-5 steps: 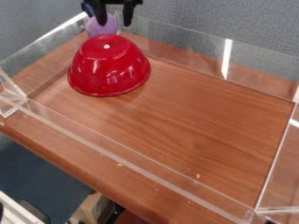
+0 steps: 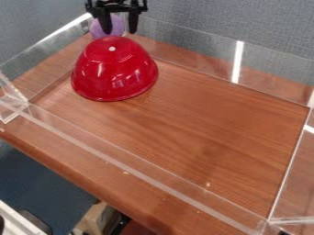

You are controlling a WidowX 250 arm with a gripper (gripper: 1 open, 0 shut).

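Note:
A glossy red bowl point(image 2: 114, 73), upside down, rests on the wooden surface toward the back left. Just behind it is a purple round object point(image 2: 105, 27), partly hidden by the bowl. My black gripper point(image 2: 117, 18) is at the top edge of the view, over the purple object, with its fingers down around it. Whether the fingers are closed on it I cannot tell.
Clear acrylic walls point(image 2: 160, 178) line the wooden tabletop point(image 2: 208, 138). The middle and right of the surface are bare. A dark floor with some fittings shows at the lower left, beyond the table's edge.
My gripper has come slightly lower over the purple object. The red bowl has not visibly moved.

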